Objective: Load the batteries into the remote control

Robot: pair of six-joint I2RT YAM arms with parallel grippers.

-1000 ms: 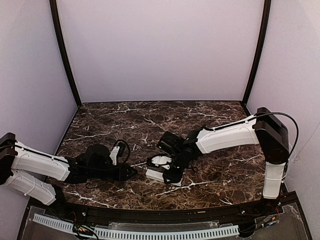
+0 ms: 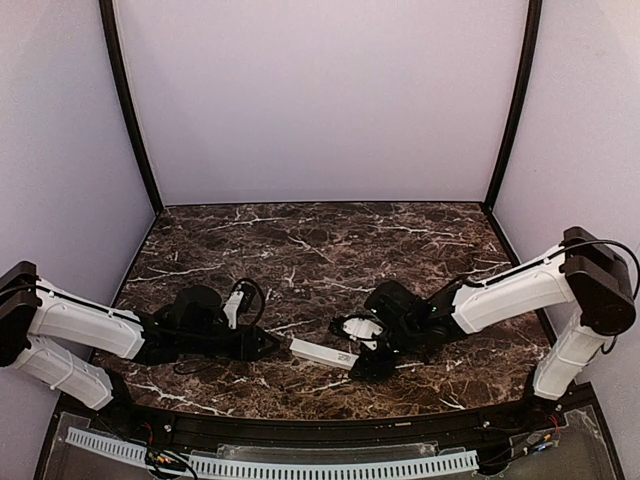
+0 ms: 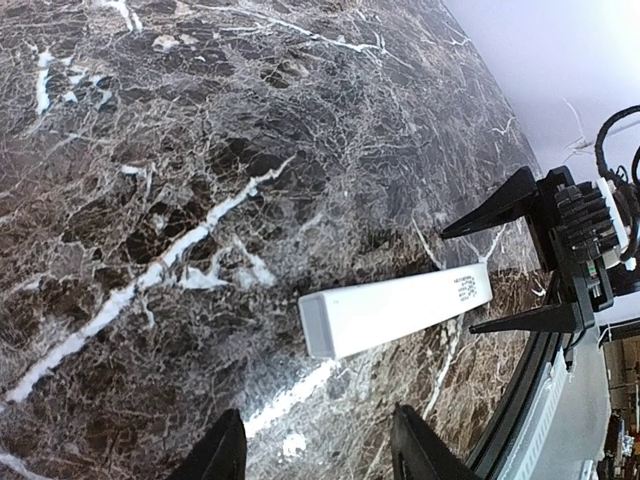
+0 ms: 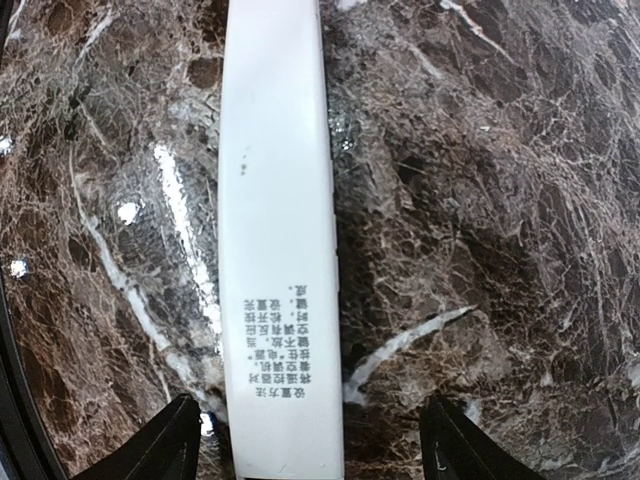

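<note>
A long white remote [image 2: 320,352] lies flat on the marble table, printed text on its upper face; in the left wrist view the remote [image 3: 390,310] runs toward the right gripper. My right gripper [image 2: 365,360] hovers at its right end, fingers [image 4: 165,445] apart on either side of it, open. In the left wrist view the right gripper shows with open fingers. My left gripper [image 2: 265,345] stands open just left of the remote, nothing between its fingertips. I see no batteries.
The marble table [image 2: 300,240] is clear behind the remote. White walls stand at the back and sides, and a dark rail runs along the front edge.
My right arm has moved rightward toward the remote's right end, uncovering more of it in the top view. The left arm is nearly unmoved.
</note>
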